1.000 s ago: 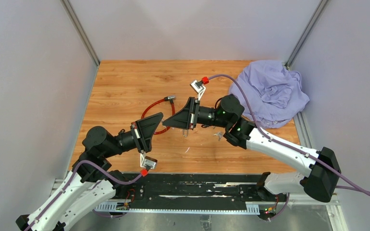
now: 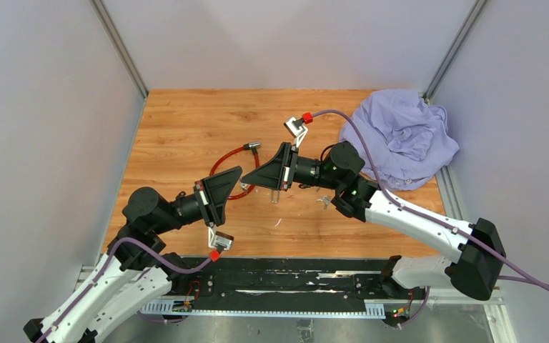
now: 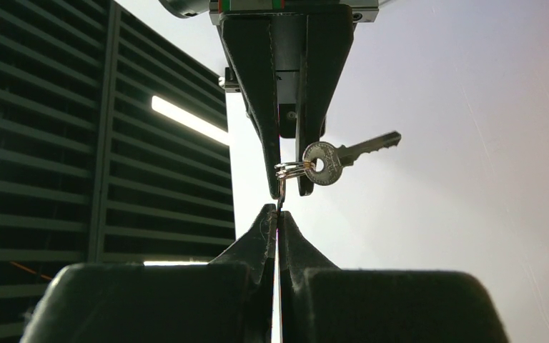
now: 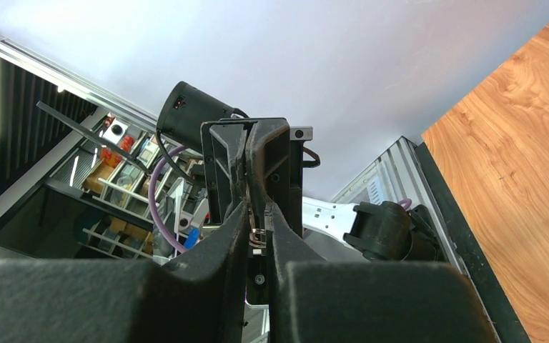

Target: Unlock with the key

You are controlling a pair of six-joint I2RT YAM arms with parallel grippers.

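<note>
In the left wrist view, a silver key (image 3: pixel 324 163) on thin metal rings (image 3: pixel 293 170) lies across the tip of my right gripper, its blade pointing right. A ring runs down into the tips of my left gripper, which is shut on it. The right gripper's two fingers stand slightly apart, with a narrow gap between them. The right wrist view shows the rings (image 4: pixel 257 238) between the right fingers, and the left gripper facing them. On the table lies a red cable lock (image 2: pixel 223 160) with a metal end, partly hidden under the grippers.
A crumpled lilac cloth (image 2: pixel 400 139) covers the table's far right corner. Small keys (image 2: pixel 325 201) rest on the wood beneath the right arm. The back left and front middle of the table (image 2: pixel 179 121) are clear.
The left arm, the lock and the cloth are unmoved.
</note>
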